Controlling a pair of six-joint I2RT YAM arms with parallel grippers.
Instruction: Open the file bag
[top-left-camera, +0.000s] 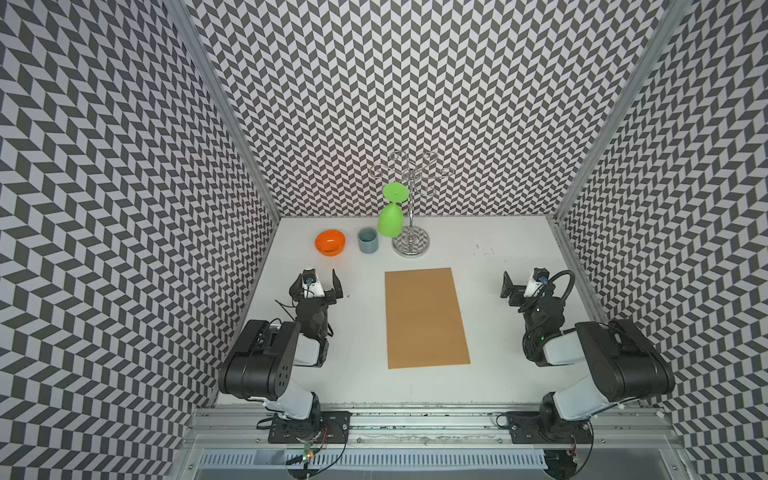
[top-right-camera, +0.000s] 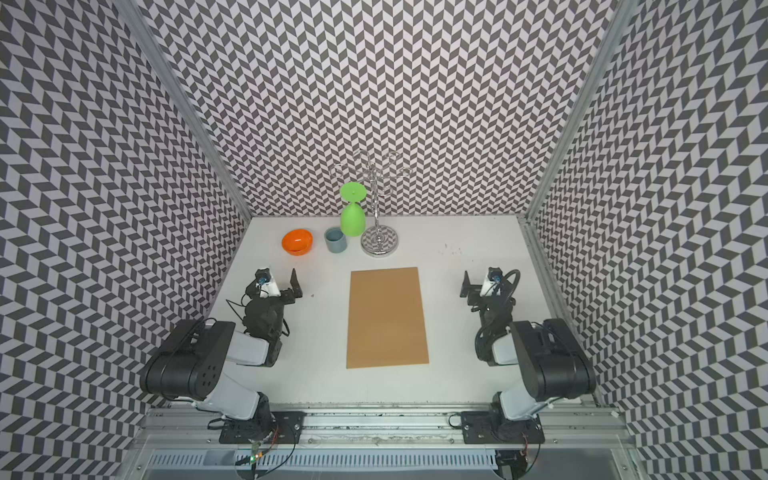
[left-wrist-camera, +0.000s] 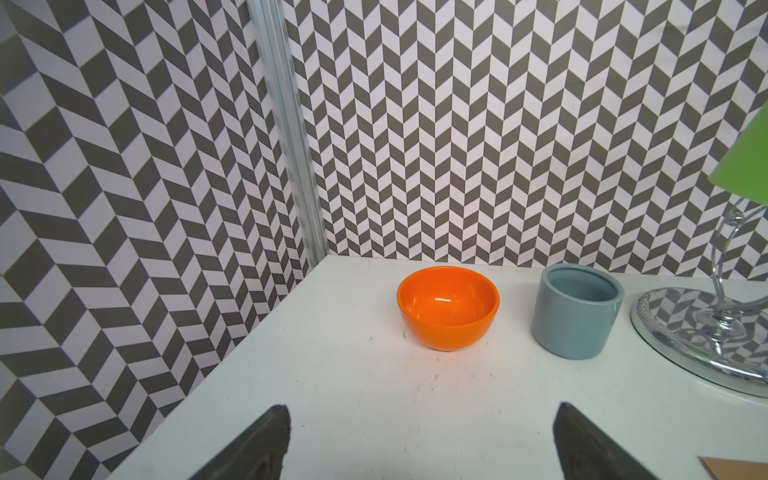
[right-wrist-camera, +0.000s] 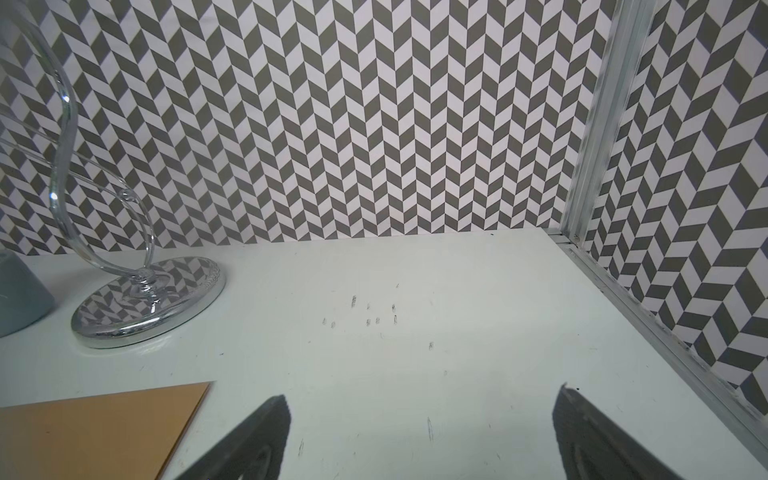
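A flat brown file bag (top-left-camera: 425, 318) (top-right-camera: 387, 317) lies in the middle of the white table, its corner also showing in the right wrist view (right-wrist-camera: 96, 428). Whether it has a flap or fastener cannot be told. My left gripper (top-left-camera: 318, 281) (top-right-camera: 280, 283) stands open to the bag's left, with nothing between its fingers. My right gripper (top-left-camera: 520, 285) (top-right-camera: 478, 285) stands open to the bag's right, also empty.
Behind the bag are an orange bowl (left-wrist-camera: 448, 320), a blue-grey cup (left-wrist-camera: 574, 324) and a chrome rack (right-wrist-camera: 148, 316) with a green goblet (top-left-camera: 390, 220) hanging from it. The table's back right is clear. Patterned walls enclose three sides.
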